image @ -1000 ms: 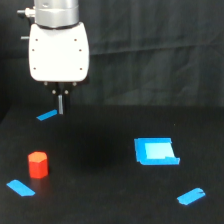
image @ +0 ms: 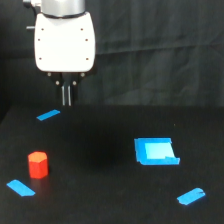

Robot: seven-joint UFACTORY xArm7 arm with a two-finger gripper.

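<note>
The white robot arm with its gripper (image: 67,92) hangs at the upper left, above the dark tabletop. Its narrow fingers point down; whether they are open or shut is hard to tell. A red hexagonal block (image: 38,165) sits at the left front. To the right lies a blue square outline with a pale inside (image: 157,144).
Strips of blue tape lie at the back left (image: 48,114), the front left (image: 20,187) and the front right (image: 191,195). A dark curtain (image: 160,50) stands behind. The middle of the table is clear.
The arm and gripper have moved a little to the right and up. The block and the tape have not moved.
</note>
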